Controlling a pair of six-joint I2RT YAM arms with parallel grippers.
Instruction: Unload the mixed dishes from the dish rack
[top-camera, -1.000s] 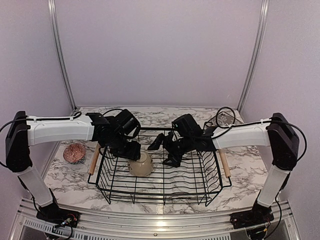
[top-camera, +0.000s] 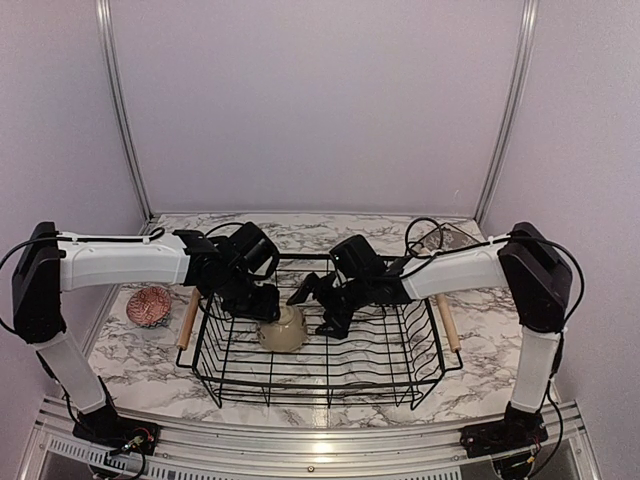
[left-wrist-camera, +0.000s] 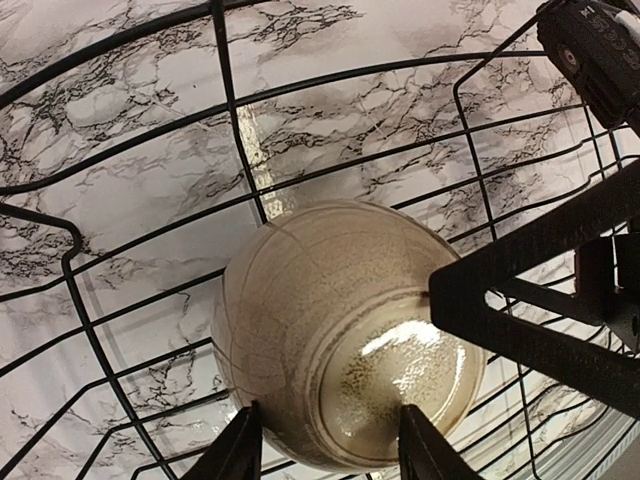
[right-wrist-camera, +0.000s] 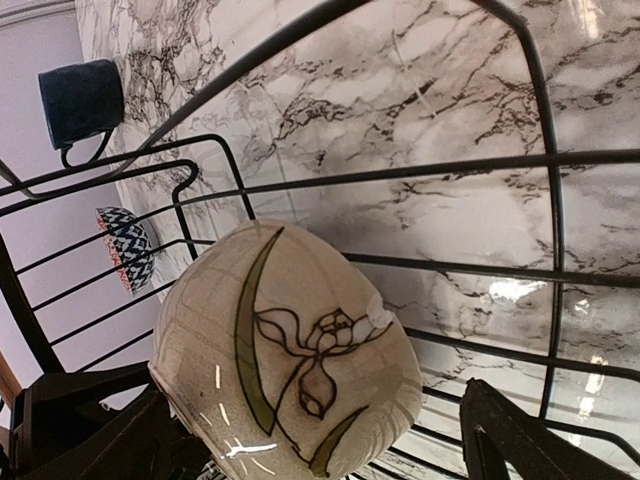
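A cream bowl (top-camera: 283, 329) lies upside down on the wires of the black dish rack (top-camera: 320, 383), left of its middle. Its foot ring shows in the left wrist view, and a floral drawing marks the bowl's side (right-wrist-camera: 300, 350) in the right wrist view. Over the bowl's base is my left gripper, its fingers part open; whether they touch it is unclear. My right gripper (top-camera: 316, 312) stands open at the bowl's right side, one fingertip close to it. In the right wrist view, its fingers (right-wrist-camera: 490, 425) are wide apart.
On the counter left of the rack sits a red-patterned bowl (top-camera: 149, 306). A dark blue mug (right-wrist-camera: 82, 103) shows beyond the rack in the right wrist view. Wooden handles (top-camera: 448, 322) flank the rack. Its right half looks empty.
My right gripper has moved left, closer to the cream bowl. The left arm has shifted only slightly, and the bowl stays in place.
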